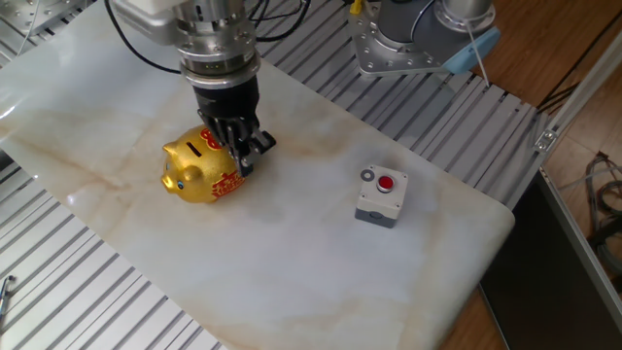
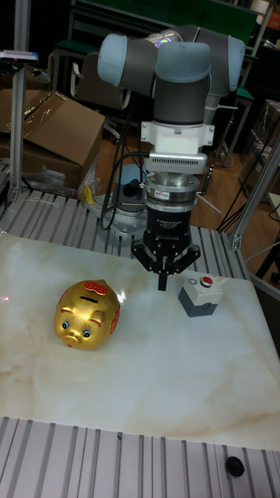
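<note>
A golden piggy bank (image 1: 201,167) with red markings and a dark slot on its back stands on the marbled sheet. The other exterior view shows its face (image 2: 75,334) turned toward that camera. My black gripper (image 1: 245,169) points downward and, in this view, overlaps the bank's rear edge. From the other side, the gripper (image 2: 162,286) appears clear of the bank, in the air between it and the button box. Its fingers meet at the middle and look shut, with nothing visible between them. A pale box (image 1: 381,196) with a red button (image 1: 386,184) rests farther right.
The marbled sheet (image 1: 292,282) is bare in front of the bank and the box. Slotted metal table (image 1: 87,282) borders it. Near the front edge lies a small black round piece (image 2: 235,466). Cardboard boxes (image 2: 58,141) stand behind the table.
</note>
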